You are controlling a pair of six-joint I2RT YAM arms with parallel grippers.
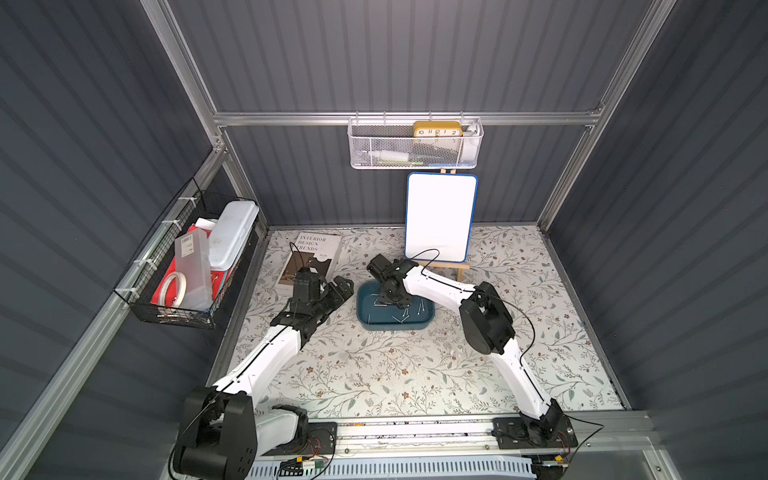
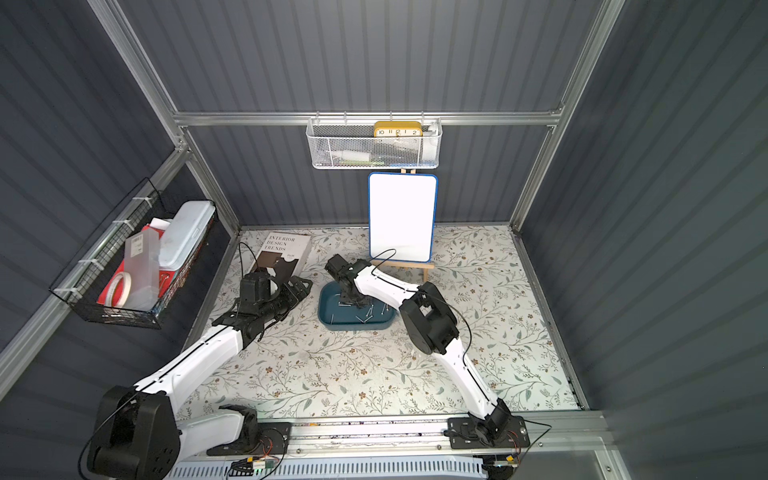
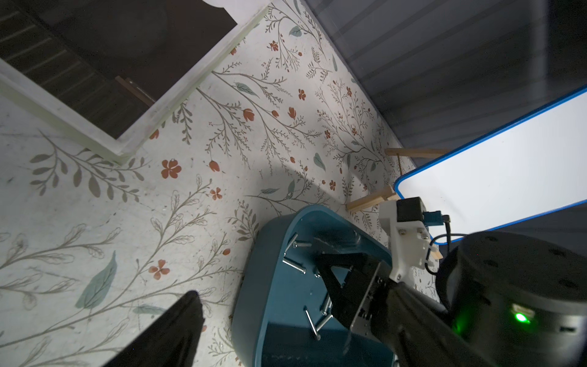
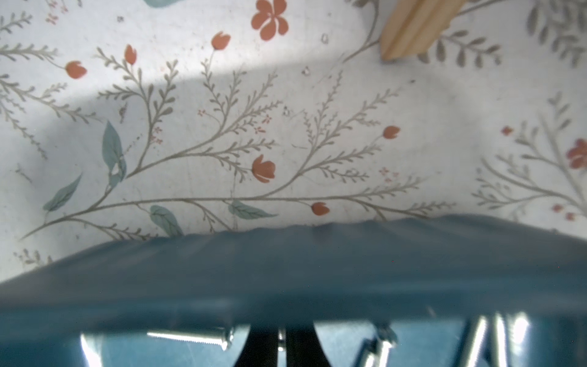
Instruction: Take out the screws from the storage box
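Observation:
The blue storage box (image 1: 364, 324) stands mid-table with several silver screws on its floor. In the left wrist view, one screw (image 3: 294, 265) lies near the left wall, and another screw (image 3: 313, 323) lies farther down. My right gripper reaches down inside the box, its dark fingers brought together on a screw (image 4: 281, 340). Only that screw's end shows between them; the box rim covers part of the fingers. To the box's left, above the table, my left gripper is open and empty, with its blurred fingers far apart.
Behind the box, a whiteboard (image 1: 440, 216) rests on a wooden easel. A magazine (image 1: 320, 244) lies at the back left. Bare patterned table (image 1: 384, 368) extends in front of the box and to its right.

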